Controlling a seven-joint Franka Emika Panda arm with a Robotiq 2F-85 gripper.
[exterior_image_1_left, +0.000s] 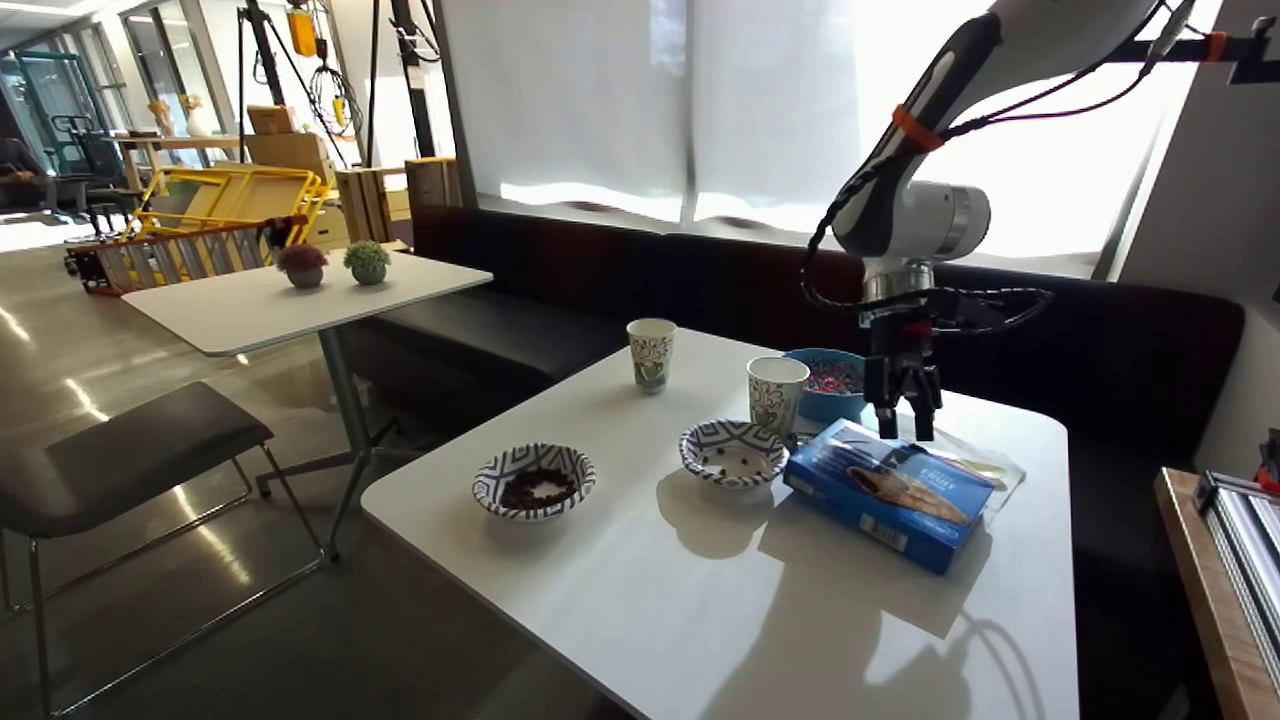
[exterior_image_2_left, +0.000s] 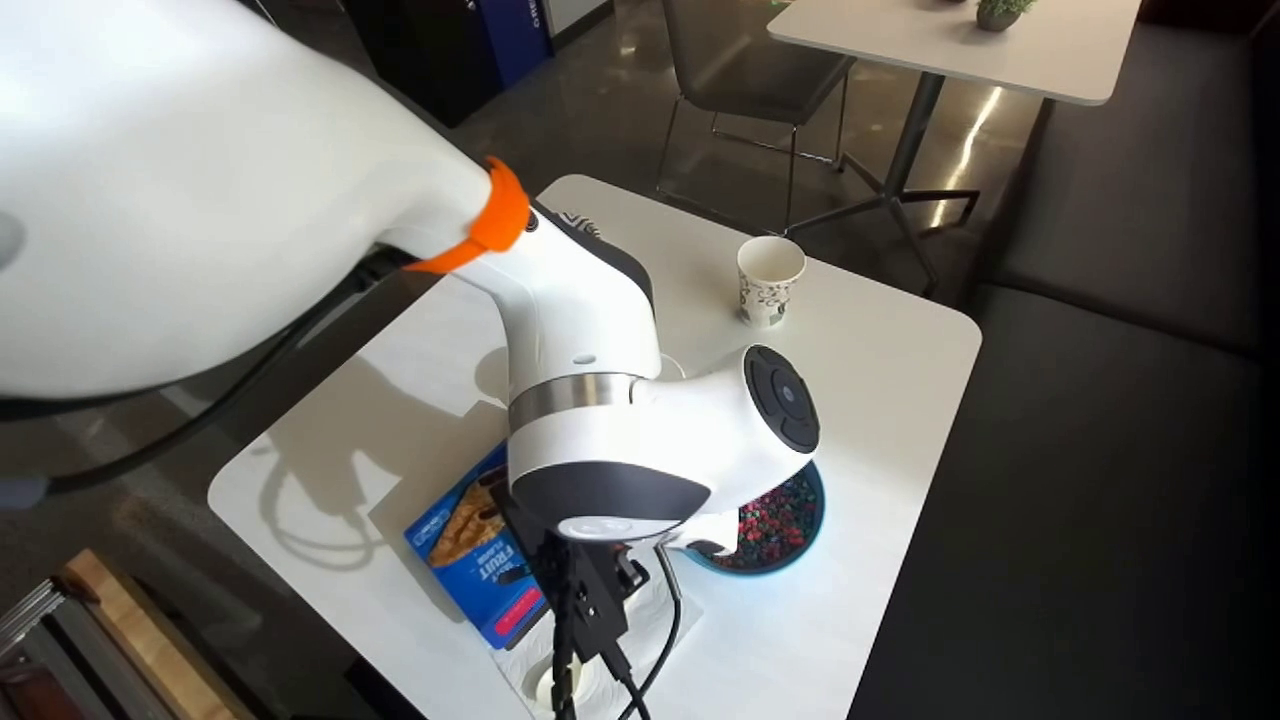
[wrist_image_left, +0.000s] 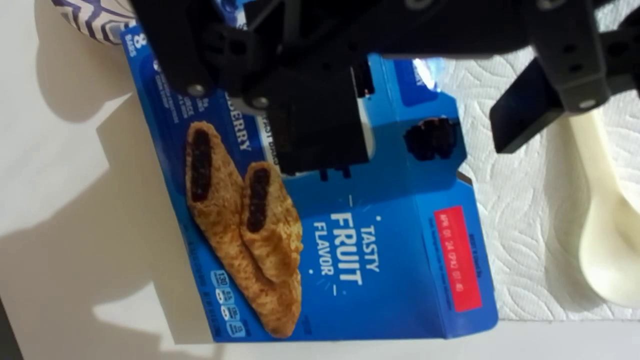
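Observation:
A blue bar box lies flat at the right of the white table, its large face up with pictures of filled pastry bars. Just above its far edge hangs my gripper, pointing down. In the wrist view its black fingers stand wide apart with nothing held; below the gap are the blue box and a dark patch on its flap. Whether the fingertips touch the box cannot be told. Beside the box a cream spoon rests on a white paper towel.
Left of the box sits a patterned bowl with a few dark bits; another bowl holds dark pieces. A paper cup and a blue bowl of colourful bits stand behind. Farther back is a second cup. The table's front is clear.

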